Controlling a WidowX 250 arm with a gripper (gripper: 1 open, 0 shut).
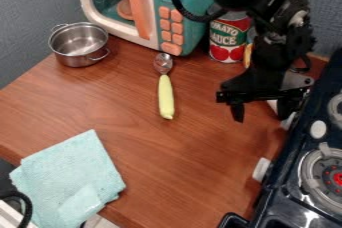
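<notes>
My black gripper point(238, 100) hangs over the right part of the wooden counter, beside the stove, with its fingers pointing down; whether it is open or shut is hard to tell. To its left lies a metal scoop with a yellow handle point(163, 64). Behind the arm stands a red sauce can point(227, 43), partly hidden. A small steel pot point(79, 44) sits at the back left.
A toy microwave point(186, 27) stands at the back. A black stove point(283, 201) fills the right side. A folded light-blue cloth point(67, 177) lies front left. The counter's middle is clear.
</notes>
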